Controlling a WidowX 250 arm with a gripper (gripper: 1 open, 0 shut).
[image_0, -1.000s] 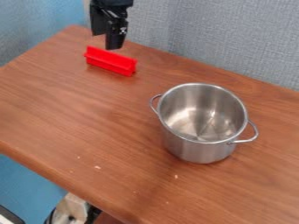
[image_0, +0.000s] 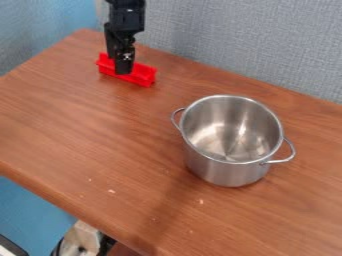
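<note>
My black gripper (image_0: 124, 62) hangs open at the top left, lowered onto a red bar-shaped object (image_0: 143, 76) on the wooden table, its fingers at the object's middle; whether they touch it I cannot tell. The object's middle is partly hidden behind the fingers. A steel pot (image_0: 230, 170) with two loop handles stands upright to the right and nearer the camera.
The wooden table (image_0: 107, 160) is bare on the left and in the front. Grey textured walls border it at the back and left. Some clutter shows beyond the table's front left edge.
My gripper has moved down onto the red object, now covering part of it. The pot has not moved.
</note>
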